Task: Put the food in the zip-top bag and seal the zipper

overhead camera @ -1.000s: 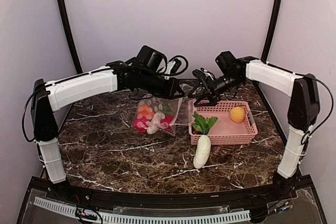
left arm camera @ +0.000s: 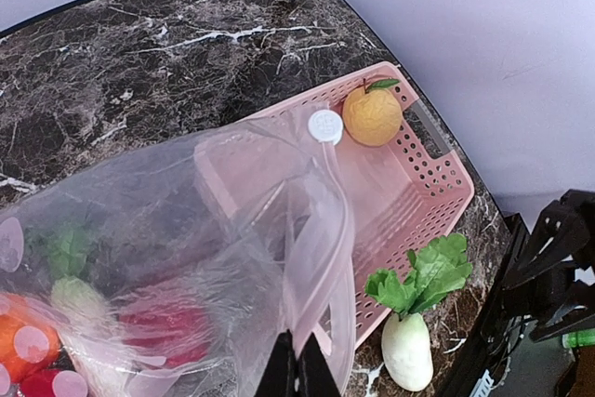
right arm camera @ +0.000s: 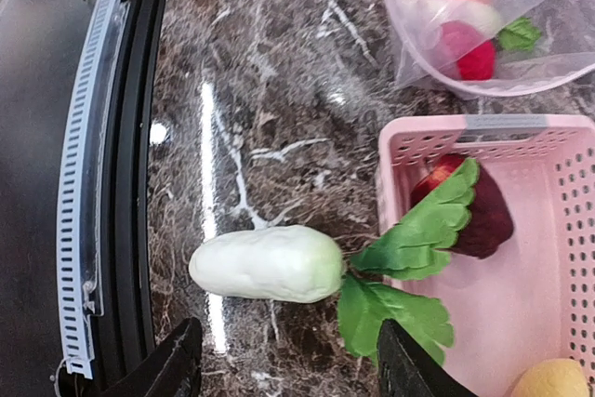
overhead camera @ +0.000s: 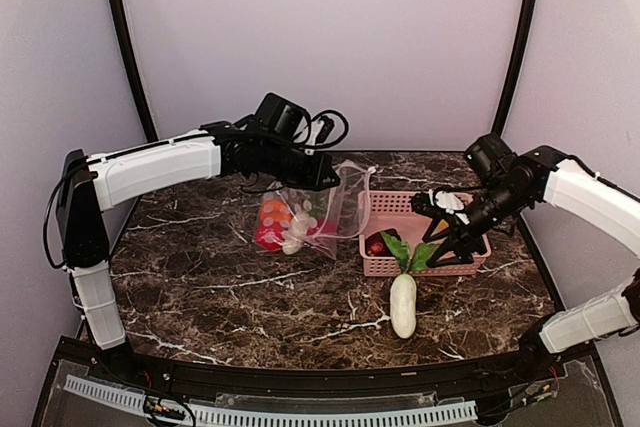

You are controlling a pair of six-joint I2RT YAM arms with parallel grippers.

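A clear zip top bag [overhead camera: 345, 202] lies with food inside it, its mouth facing right toward the basket. My left gripper is shut on the upper edge of the bag's mouth, where thin plastic runs between the fingers. A white radish [overhead camera: 403, 305] with green leaves rests on the table in front of the basket, its leaves over the rim. My right gripper hovers above the basket and the leaves, its fingers apart with nothing between them. Inside the bag, a red item [left arm camera: 167, 327] and a second radish [left arm camera: 84, 313] show through the plastic.
The pink basket [overhead camera: 375, 265] holds a dark red fruit [right arm camera: 474, 216] at its left and a yellow-orange fruit [left arm camera: 372, 116] at its far right. Table space at the front left is bare. The basket's rim stands close to the bag's mouth.
My right arm has moved from near the bag's mouth rightward to over the basket. The leafy radish has shifted a little right and toward the front edge. My left arm is nearly still.
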